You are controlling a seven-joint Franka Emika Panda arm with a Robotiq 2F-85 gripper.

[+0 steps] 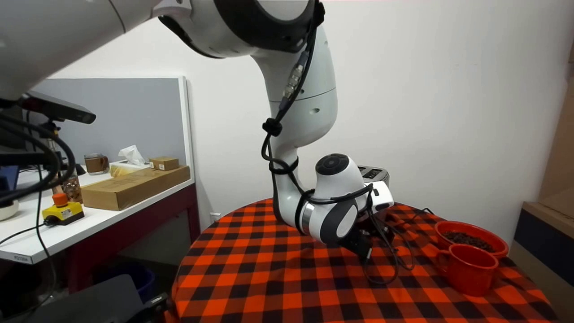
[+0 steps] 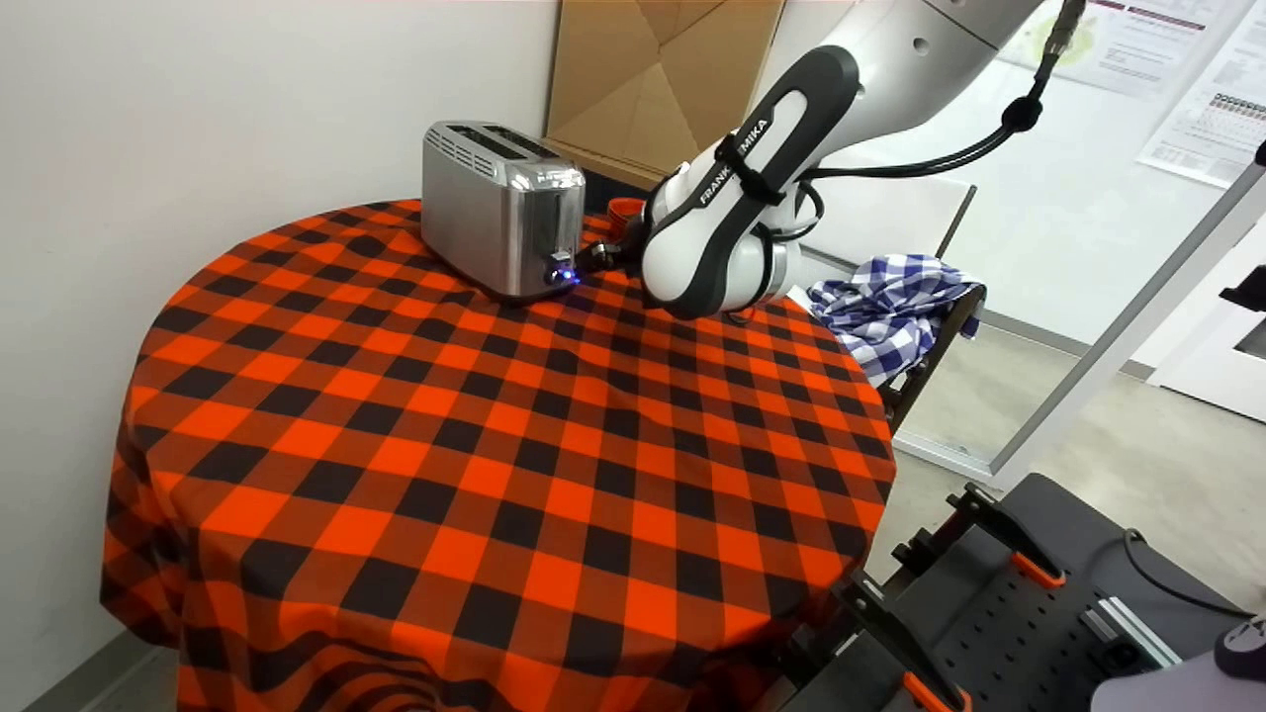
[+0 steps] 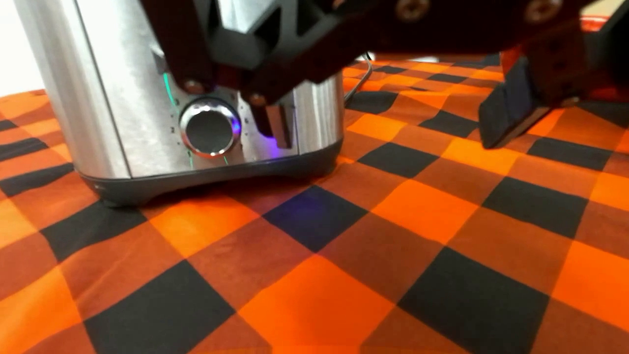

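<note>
A silver toaster [image 2: 475, 214] stands on the checked tablecloth near the wall. Its round control knob [image 3: 210, 127] has a chrome rim, and a small blue-violet light glows by it. My gripper is spread wide, with nothing between its fingers. In the wrist view, the left finger pad [image 3: 281, 127] appears in front of the toaster's face, just right of the knob; whether they touch I cannot tell. The right finger pad [image 3: 510, 109] hangs clear of the toaster, over the cloth. From exterior view 1, the arm hides most of the toaster [image 1: 375, 173].
A red mug [image 1: 469, 269] and a red bowl [image 1: 499, 242] of dark pieces occupy the table's right side. The toaster's cord [image 1: 414, 215] runs behind the gripper. Open tablecloth [image 2: 475, 475] covers the front of the table.
</note>
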